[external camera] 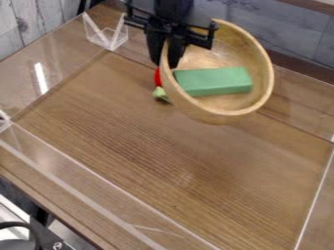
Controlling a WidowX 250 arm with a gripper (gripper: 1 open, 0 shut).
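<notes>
My gripper (164,51), black, is shut on the rim of a tan bowl (237,103) held above the upper middle of the wooden table (144,166). The bowl is tilted, and a green block (213,81) lies inside it. Small red and green items (162,94) show just left of the bowl, partly hidden by it.
A clear plastic object (107,31) stands at the back left near the wall. The front and middle of the table are clear. Black cables lie off the table at the lower left.
</notes>
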